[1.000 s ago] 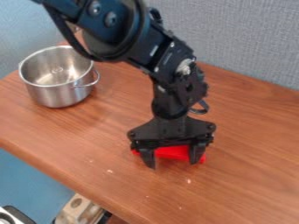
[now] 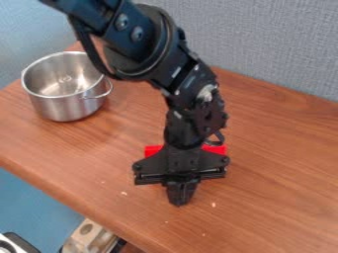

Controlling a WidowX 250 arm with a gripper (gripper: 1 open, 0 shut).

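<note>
My black gripper (image 2: 183, 193) is low over the middle front of the wooden table, its fingers drawn together; nothing shows between them. A red object (image 2: 153, 150) lies mostly hidden behind the gripper, its edges showing on both sides of the wrist.
A steel pot (image 2: 59, 94) stands at the back left of the table. A grey padded wall runs along the back. The table's right side is clear. At the bottom left, beside the table, is a blue surface with some hardware.
The gripper has moved lower in the view and slightly left, now in front of the red object, and its fingers have closed together from an open spread.
</note>
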